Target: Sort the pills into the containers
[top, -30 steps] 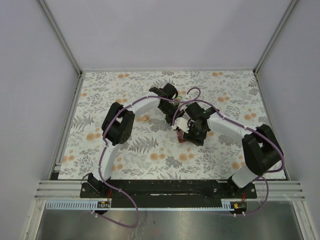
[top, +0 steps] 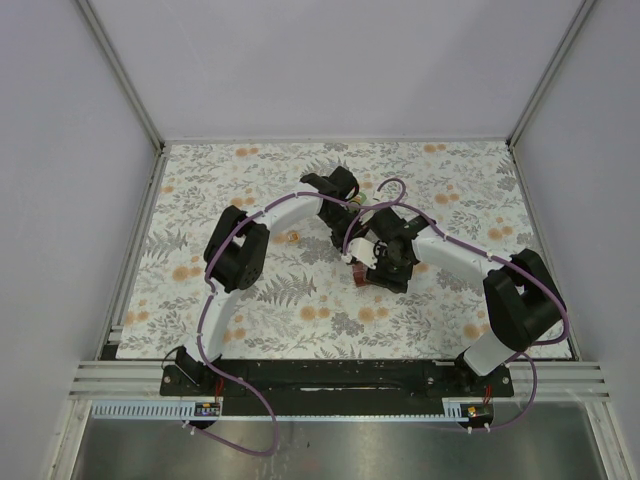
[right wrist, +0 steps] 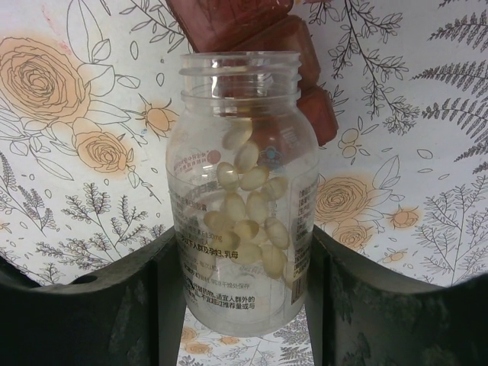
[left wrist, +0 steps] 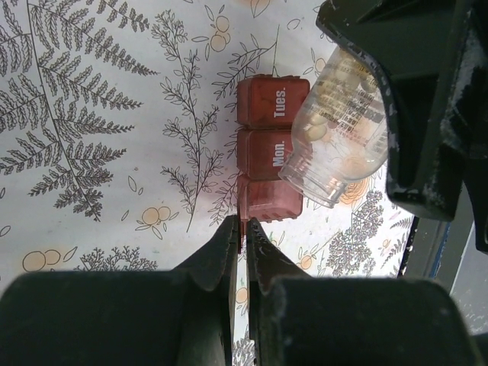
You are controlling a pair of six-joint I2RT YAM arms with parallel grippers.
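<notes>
A red pill box with lids marked "Tues." and "Mon." lies on the patterned cloth. Its nearest compartment stands open, and I cannot make out any pill inside. My left gripper is shut at that compartment's edge, with the thin raised red lid between its fingertips. Tilted over the box is a clear bottle, its mouth beside the open compartment and the "Mon." lid. Several pale oval pills lie inside the bottle. Around its body, my right gripper is shut.
A small orange object lies to the left on the cloth, and a greenish item sits behind the left arm. Both arms crowd the middle. The cloth is clear in front.
</notes>
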